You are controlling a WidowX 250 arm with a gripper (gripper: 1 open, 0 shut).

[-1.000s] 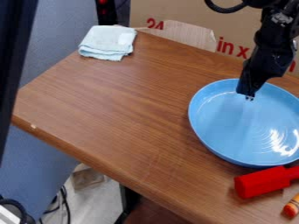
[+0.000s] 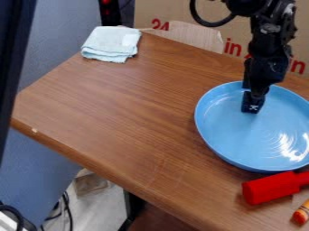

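Observation:
The black gripper [image 2: 251, 101] points down inside the rear-left part of a blue plate [image 2: 248, 135] on the right side of the wooden table. Its fingertips are low, at or just over the plate's surface; whether they touch it, and whether they are open or shut, is hard to tell. No object is visible at the fingertips.
A folded light cloth [image 2: 111, 42] lies at the table's far left corner. A red object [image 2: 272, 188] and a small orange item [image 2: 302, 213] are at the front right. The table's middle and left [image 2: 108, 108] are otherwise clear. Cardboard stands behind.
The gripper has come down and slightly left into the plate over the last second. The plate and other objects look unmoved.

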